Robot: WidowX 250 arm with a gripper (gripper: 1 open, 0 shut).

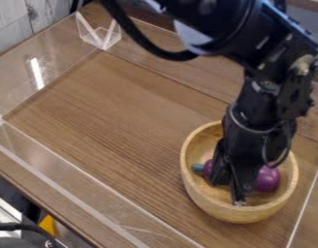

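Note:
A light wooden bowl [201, 194] sits at the right of the tabletop. Inside it lies a purple eggplant-like toy [266, 179] with a teal stem showing at the left. My black gripper [227, 174] reaches down into the bowl over the toy, hiding part of it. The fingertips are dark against the toy, and I cannot see clearly whether anything is between them.
The wooden table [104, 116] is clear left of the bowl. Clear plastic edging runs along its left side, with a small clear bracket [100, 27] at the back left. Dark clutter lies beyond the front-left edge.

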